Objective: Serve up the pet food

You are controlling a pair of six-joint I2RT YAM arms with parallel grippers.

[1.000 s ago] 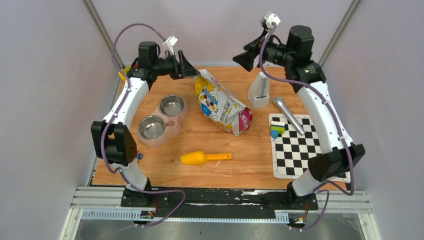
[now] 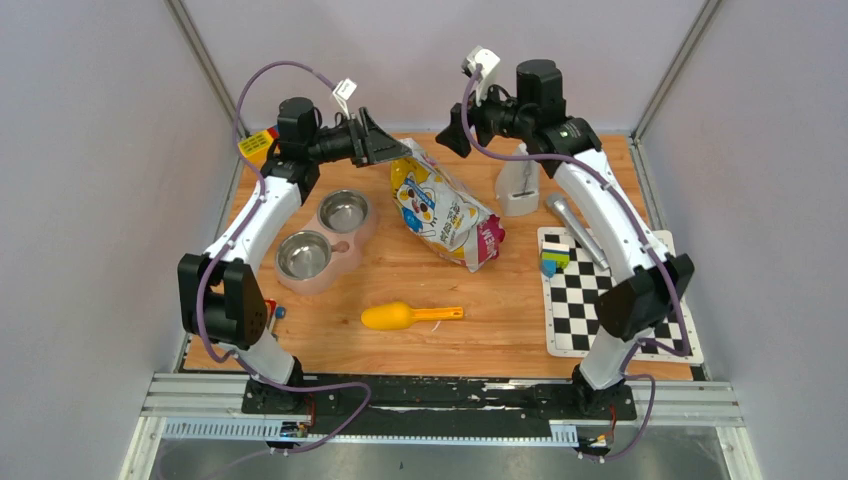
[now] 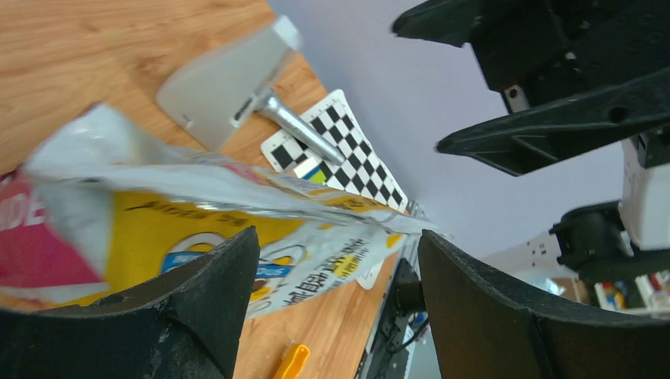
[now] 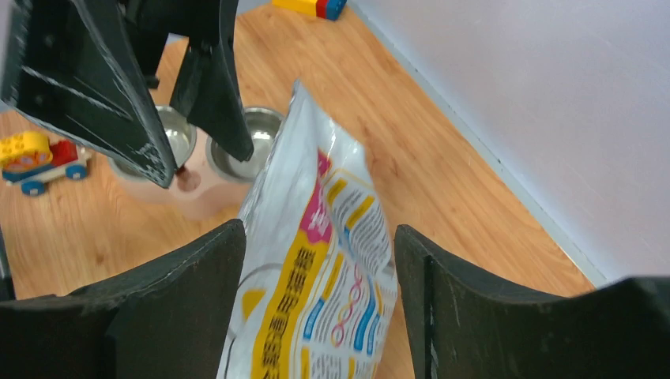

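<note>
The pet food bag, white, yellow and pink, leans across the middle of the table. Its upper end rises at my left gripper. In the left wrist view the fingers are apart, with the creased bag edge running across the gap; I cannot tell whether they touch it. Beyond the bag's top, my right gripper stands open and empty, and its view shows the bag ahead, between and below the fingertips. Left of the bag is a pink double feeder with two steel bowls. A yellow scoop lies in front.
At the back right stand a white container and a grey tube. The checkered board carries small blocks. A yellow-and-red toy is behind the left arm. Bare table surrounds the scoop.
The right gripper came leftward toward the bag. My left gripper shifted slightly right at the bag's top. Bag, bowls and scoop look unmoved.
</note>
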